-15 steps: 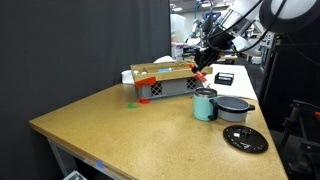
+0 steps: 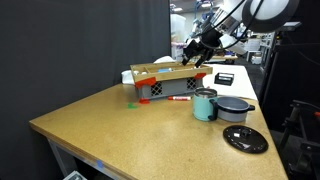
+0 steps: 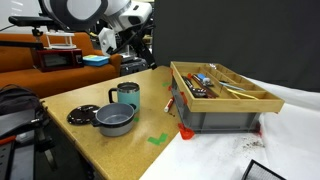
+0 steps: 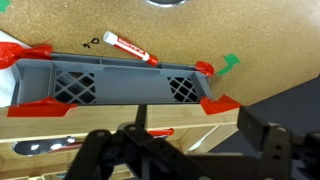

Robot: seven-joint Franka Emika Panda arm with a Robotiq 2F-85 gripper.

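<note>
My gripper [image 2: 190, 60] hangs above the table, between the mug and the box, with its fingers apart. In the wrist view the dark fingers [image 4: 145, 150] stand clear of each other with nothing held between them. A red and white marker [image 4: 130, 47] lies on the table close to the grey box; in exterior view 2 the same marker [image 3: 170, 104] shows by the box's near corner. The teal mug [image 2: 205, 104] stands upright on the table in front of the marker.
Beside the mug sit a grey pot [image 2: 235, 108] and a black lid [image 2: 245, 139]. A wooden tray of tools [image 3: 225, 103] rests on the grey crate [image 3: 220, 121], which has red corners. Small green scraps [image 3: 158, 139] lie about. The table's left half [image 2: 110, 125] is bare.
The marker, earlier in my gripper above the mug, now lies on the table beside the box. My gripper has opened and moved slightly up and back; the mug has stayed put.
</note>
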